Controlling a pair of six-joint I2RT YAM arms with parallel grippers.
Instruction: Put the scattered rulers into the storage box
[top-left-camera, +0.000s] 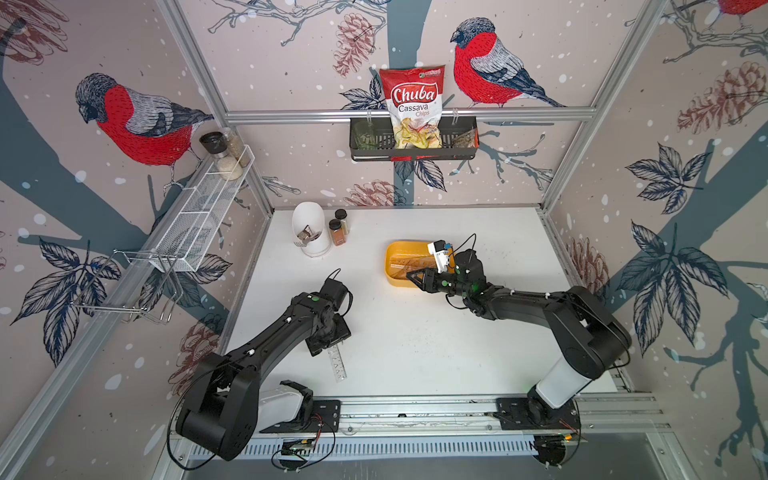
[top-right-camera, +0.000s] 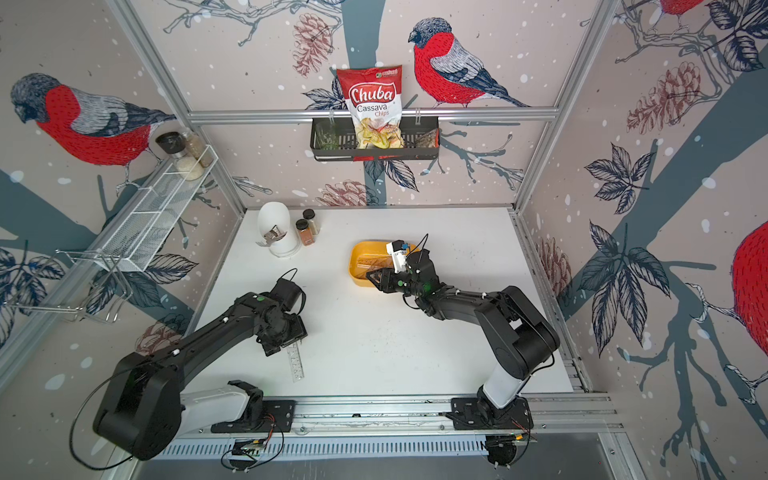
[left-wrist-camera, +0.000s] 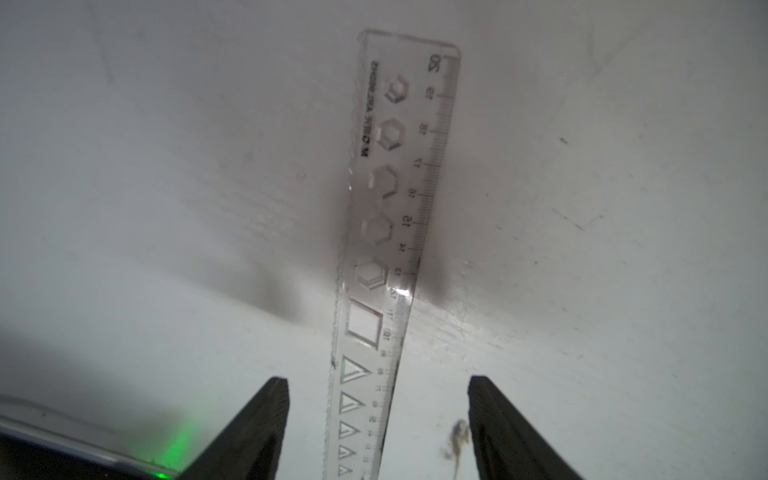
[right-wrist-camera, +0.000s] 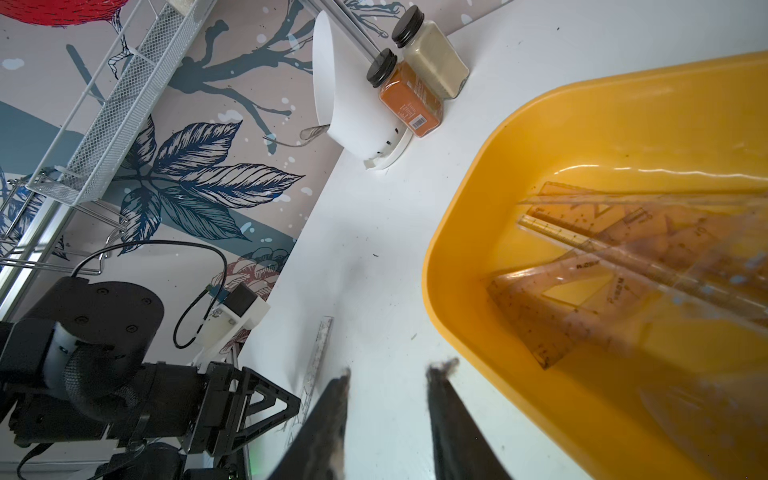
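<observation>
A clear ruler (left-wrist-camera: 376, 240) lies flat on the white table at the front left; the top left view shows its near end (top-left-camera: 338, 364). My left gripper is above it, fingers apart on either side of the ruler and nothing gripped. The yellow storage box (right-wrist-camera: 448, 264) stands at mid-table with orange set squares (right-wrist-camera: 560, 308) and clear rulers (right-wrist-camera: 640, 268) inside. Over the box's right front corner is my right gripper (top-left-camera: 414, 279). Its fingers (right-wrist-camera: 328, 416) stand apart with a bare gap between them.
At the back left stand a white holder (top-left-camera: 309, 228) and spice jars (top-left-camera: 337, 232). A wire shelf (top-left-camera: 196, 212) hangs on the left wall. The table's front middle is clear.
</observation>
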